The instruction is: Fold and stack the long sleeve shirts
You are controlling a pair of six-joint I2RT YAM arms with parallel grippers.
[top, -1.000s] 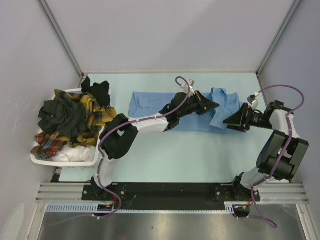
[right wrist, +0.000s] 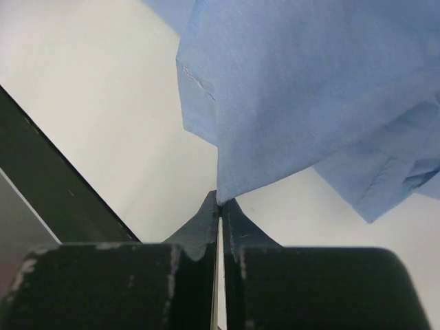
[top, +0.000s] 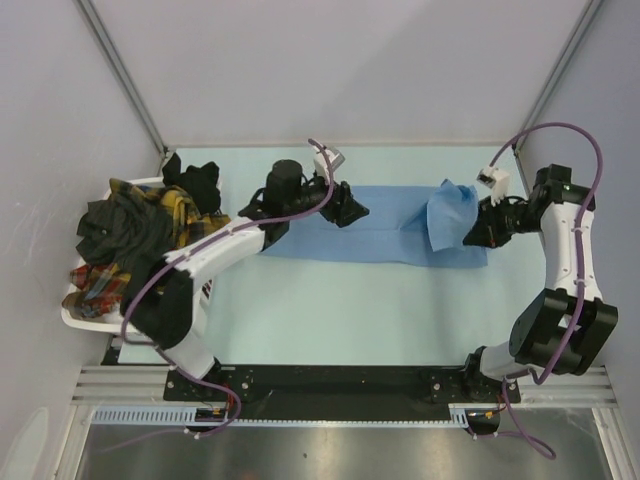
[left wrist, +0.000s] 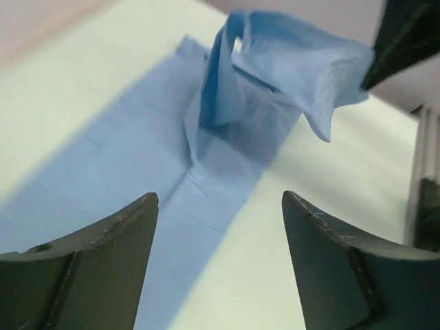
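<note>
A light blue shirt [top: 370,235] lies spread across the far half of the table, its right end raised into a loose fold [top: 450,213]. My right gripper is shut on a corner of that lifted cloth [right wrist: 275,103], which drapes up and away from the tips. Over the shirt's left-middle part, my left gripper [top: 352,208] stands open. In the left wrist view its fingers [left wrist: 113,265] are wide apart with no cloth between them, and the flat shirt [left wrist: 130,137] lies beyond, with the held fold at upper right.
On the left, a white basket [top: 75,318] is heaped with dark, plaid and white clothes [top: 140,240]. The near part of the table [top: 340,315] is bare. Walls close off the back and both sides, and a black rail [top: 340,392] runs along the front edge.
The left gripper has let go of the cloth, opened, and moved left away from the fold. The right gripper, open before, has shut on the shirt's corner.
</note>
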